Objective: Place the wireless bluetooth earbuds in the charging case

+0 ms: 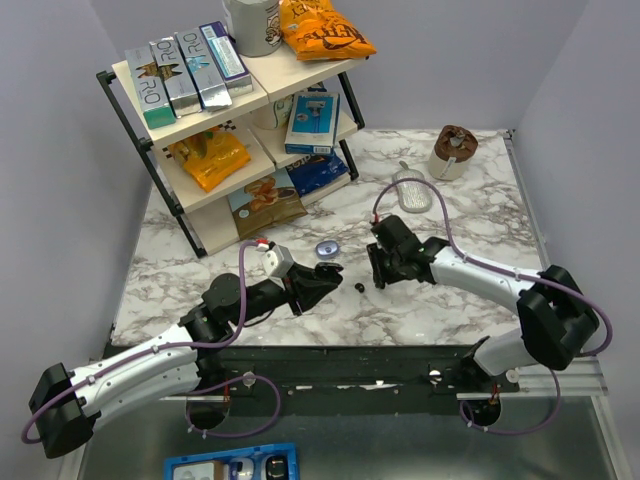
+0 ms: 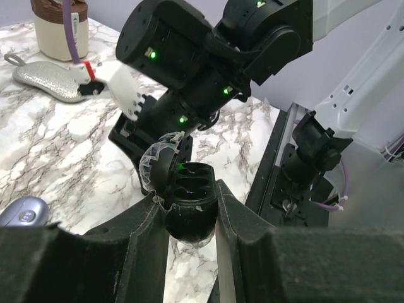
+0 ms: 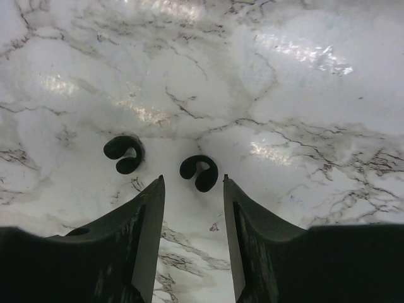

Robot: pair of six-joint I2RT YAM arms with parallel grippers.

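The black charging case (image 2: 189,208), lid raised, is held upright by my left gripper (image 1: 325,275), which is shut on it. My right gripper hangs over the marble with its fingers part open and nothing between them. Below it lie two small black curved earbuds: one (image 3: 207,177) just beyond the fingertips, the other (image 3: 129,163) to the left. The top view shows a small dark earbud (image 1: 359,288) between the two grippers.
A blue-grey oval object (image 1: 327,249) lies behind the case, a silver pouch (image 1: 412,195) and a canister (image 1: 452,155) farther back. A loaded shelf (image 1: 200,230) fills the back left. The front table edge (image 1: 400,355) is below the arms.
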